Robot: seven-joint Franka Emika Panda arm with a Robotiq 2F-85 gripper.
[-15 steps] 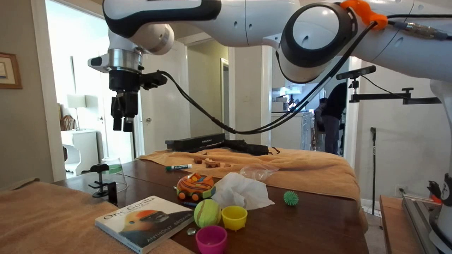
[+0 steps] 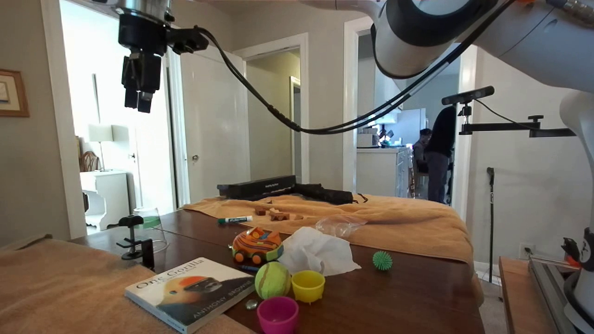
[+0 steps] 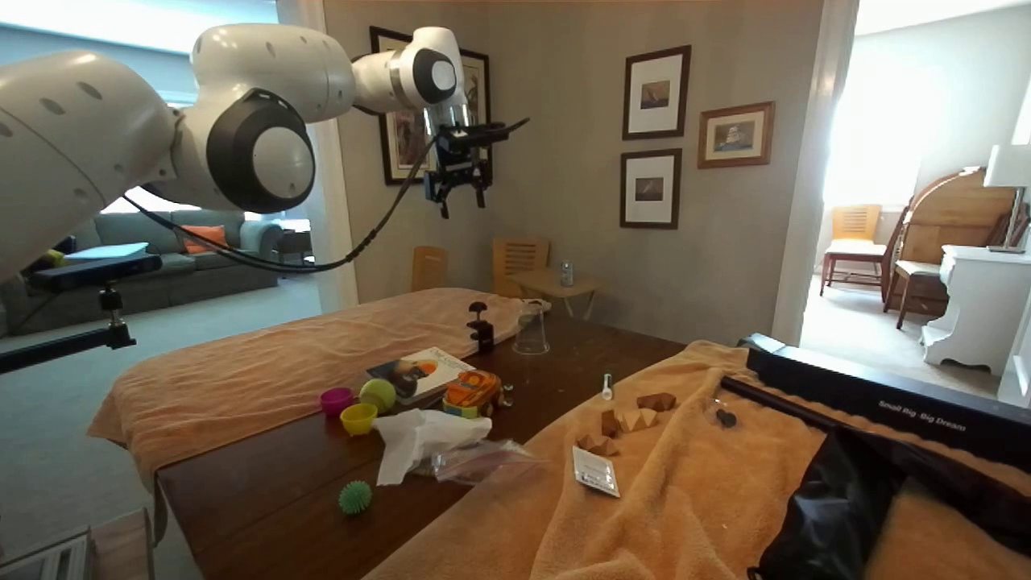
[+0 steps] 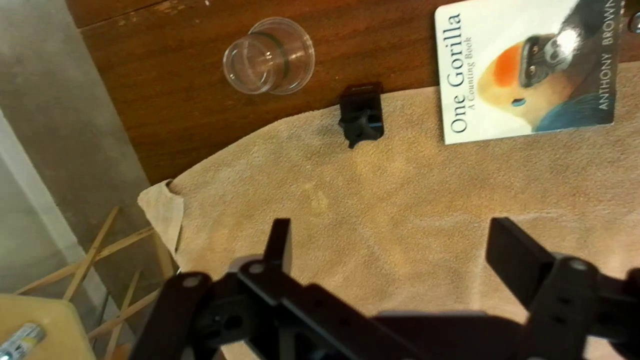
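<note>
High above the table, my gripper stands open, its fingers wide apart with nothing between them. Beneath it in the wrist view is bare orange towel (image 4: 360, 198). Ahead of the fingers lie a black clamp (image 4: 361, 115) at the towel's edge, a clear plastic cup (image 4: 282, 57) on the dark wood and the book "One Gorilla" (image 4: 486, 90). Exterior view 1 shows a striped toy car (image 2: 257, 246), a tennis ball (image 2: 273, 280), a yellow cup (image 2: 307, 286), a pink cup (image 2: 278, 314), crumpled white paper (image 2: 317, 250) and a spiky green ball (image 2: 382, 260).
Brown wooden pieces (image 3: 633, 420), a white packet (image 3: 595, 470) and a marker (image 3: 606, 387) lie toward a second towel. A long black box (image 3: 860, 396) and a black bag (image 3: 831, 503) rest there too. Dark tabletop (image 2: 412, 300) is bare around the green ball.
My gripper has risen and shifted left in exterior view 1, with the arm lifting too. The objects on the table have stayed where they were.
</note>
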